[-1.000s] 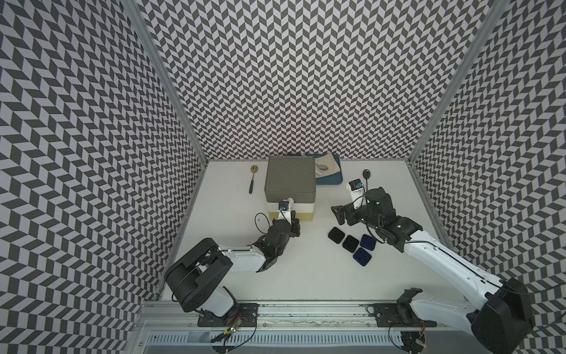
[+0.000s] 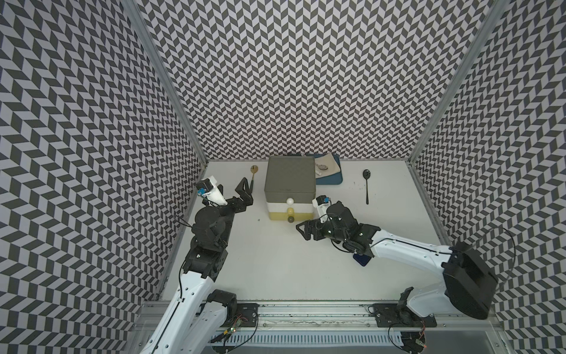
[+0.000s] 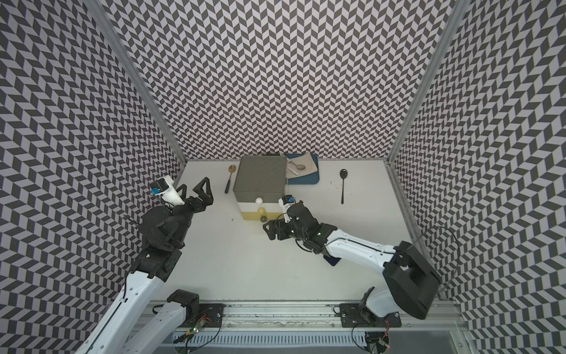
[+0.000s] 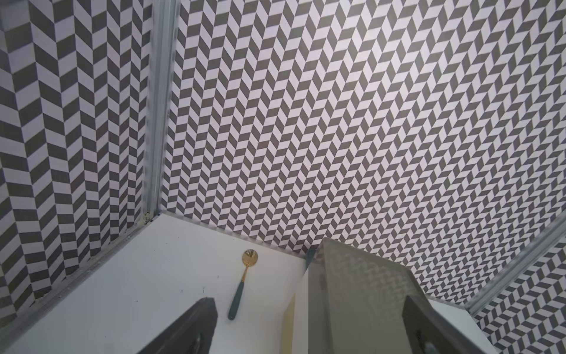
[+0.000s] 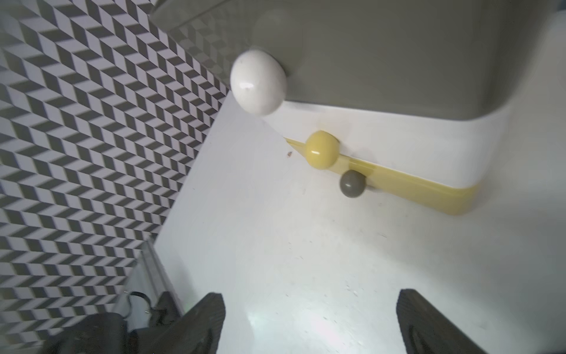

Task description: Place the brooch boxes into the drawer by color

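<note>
A drawer box (image 2: 290,174) stands at the table's back centre, with grey, white and yellow layers and round knobs in front: white (image 5: 258,81), yellow (image 5: 321,150) and grey (image 5: 352,183). My right gripper (image 2: 307,227) is just in front of the knobs, its fingers apart with nothing between them. My left gripper (image 3: 200,190) is raised to the box's left, open and empty. A dark blue square box (image 2: 361,259) shows behind the right arm; the other dark boxes are hidden by that arm.
Behind the drawer is a blue tray (image 2: 334,177) with cloth and small items. A gold spoon (image 2: 252,177) lies left, a black spoon (image 2: 366,185) right. The front middle of the table is clear.
My left arm has swung up and left, away from the knobs. My right arm has moved left to the drawer front, now covering most of the dark boxes.
</note>
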